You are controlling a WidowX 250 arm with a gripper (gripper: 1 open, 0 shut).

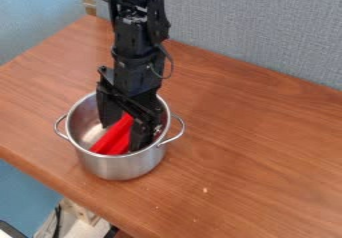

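Observation:
A steel pot (120,164) with two side handles stands near the left edge of the wooden table. A red elongated object (112,138) lies inside it. My black gripper (126,122) reaches down into the pot from above, its fingers around or just over the red object; whether they touch it or how far apart they stand is hard to tell, as the gripper and pot wall hide part of it.
The table's right and back parts (261,152) are bare. A grey wall runs along the back. The table's left edge, with a cable below it, is close to the pot.

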